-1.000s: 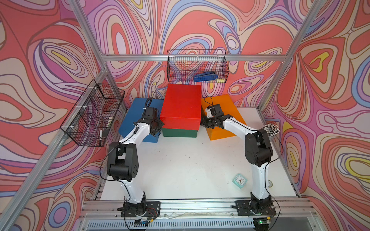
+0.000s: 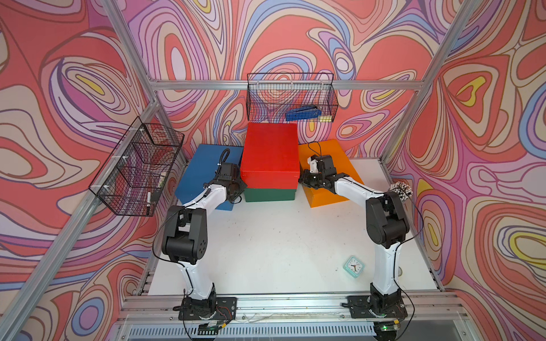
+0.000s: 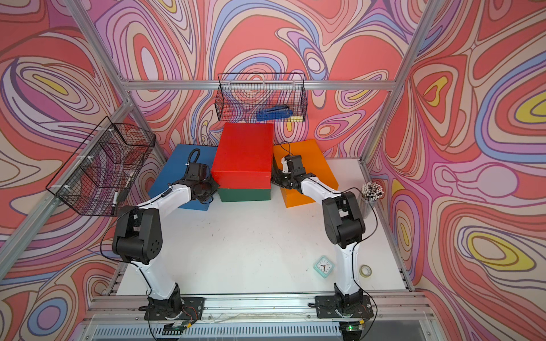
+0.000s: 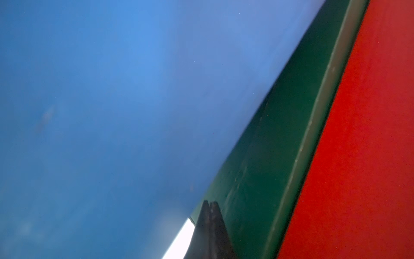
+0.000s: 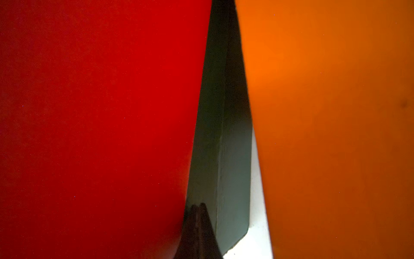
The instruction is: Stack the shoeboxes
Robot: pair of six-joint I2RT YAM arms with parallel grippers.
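Observation:
The red shoebox [image 2: 272, 147] rests on top of the green shoebox [image 2: 270, 194], their front edges roughly parallel. To the left lies the blue shoebox [image 2: 206, 156], and the orange shoebox [image 2: 330, 159] lies turned at an angle to the right. My left gripper is shut with nothing visible between its fingers, by the green box's left side. On the opposite side, my right gripper is also shut and empty-looking, close against the red box's right side. Whether either fingertip touches a box is hard to tell.
The white table [image 2: 273, 244] is clear in front of the stack. A teal clock [image 2: 353, 266] sits at the front right. Wire baskets hang at the left [image 2: 136, 170] and at the back [image 2: 291, 96], the latter just behind the red box.
Compared with a second ago, the red and green boxes together have shifted slightly right and back. My left gripper moved right alongside them, and my right gripper moved a little right too.

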